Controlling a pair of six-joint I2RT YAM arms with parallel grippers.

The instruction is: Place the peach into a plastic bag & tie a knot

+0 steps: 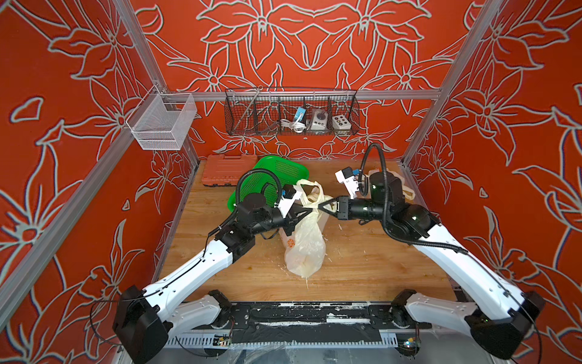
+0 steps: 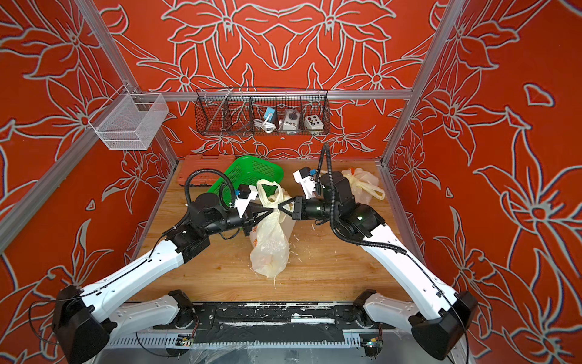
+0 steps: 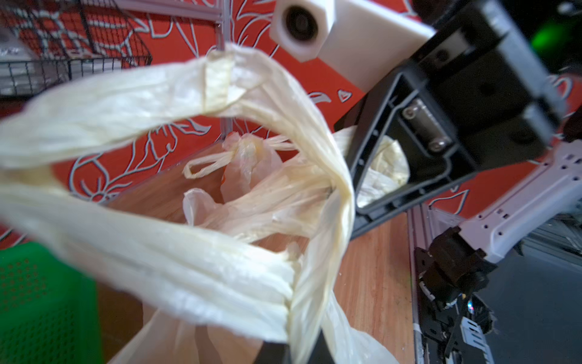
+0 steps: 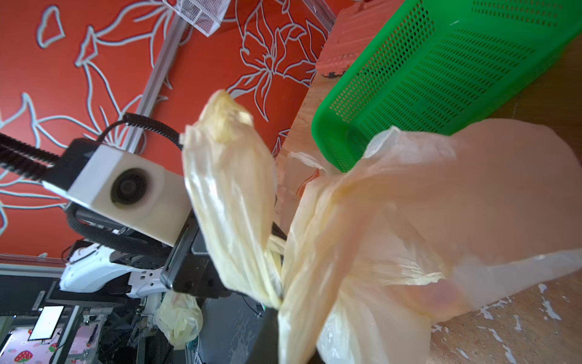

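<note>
The plastic bag [image 1: 306, 248], pale and translucent, hangs upright over the middle of the table, its neck drawn up between my grippers. A handle loop stands above the neck. My right gripper [image 1: 320, 207] is shut on the bag's gathered neck. From the left, my left gripper [image 1: 310, 210] meets the same spot, shut; in the left wrist view a twisted handle [image 3: 312, 285] covers its fingertips, so whether film is pinched there is unclear. Low in the right wrist view, a pinkish-orange patch [image 4: 445, 297] shows faintly through the film, perhaps the peach.
Behind the bag stands a green basket [image 1: 282, 166], beside a red case [image 1: 227, 170]. Another tied bag [image 2: 365, 183] lies at the back right. Scraps litter the table [image 1: 376, 261], otherwise clear toward the front.
</note>
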